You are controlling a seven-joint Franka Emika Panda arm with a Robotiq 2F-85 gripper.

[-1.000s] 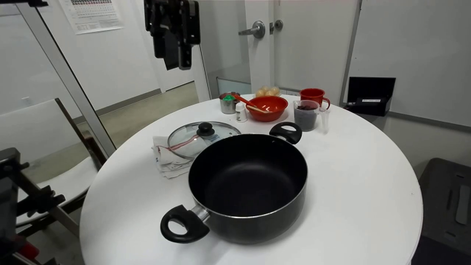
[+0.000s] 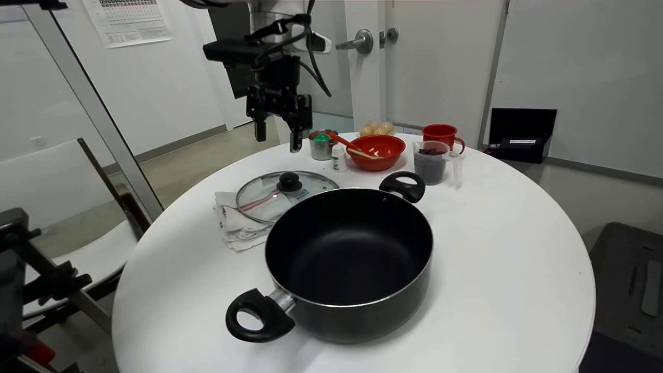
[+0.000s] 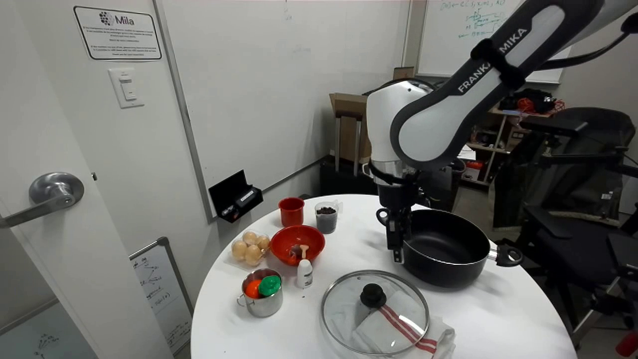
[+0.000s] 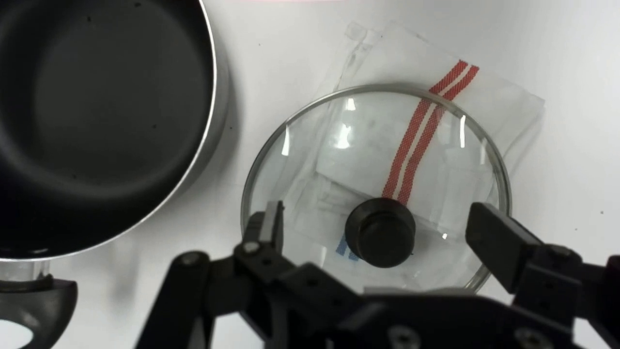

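Observation:
My gripper point(image 2: 278, 135) hangs open above the table, its two fingers point(image 2: 297, 132) apart and nothing between them. Below it lies a clear glass lid point(image 2: 261, 186) with a dark rim and a black knob point(image 4: 383, 233). From the wrist, the knob appears between the fingertips but lower down, not touched. The lid rests on a folded white cloth point(image 4: 505, 110) with red stripes. Beside the lid stands a large black pot point(image 2: 348, 248), uncovered and empty, with a loop handle point(image 2: 261, 316) on each side.
At the far side are a red bowl point(image 3: 311, 234) with utensils, a white bottle point(image 3: 305, 274), a metal pot point(image 3: 263, 304) holding toy vegetables, eggs point(image 3: 251, 249), a red mug point(image 3: 291, 212) and a measuring cup point(image 3: 326, 219). The table's right side point(image 2: 516, 248) is clear.
My gripper has come down and shifted a little to the right in exterior view 1, closer to the lid. Lid, cloth and pot have stayed in place.

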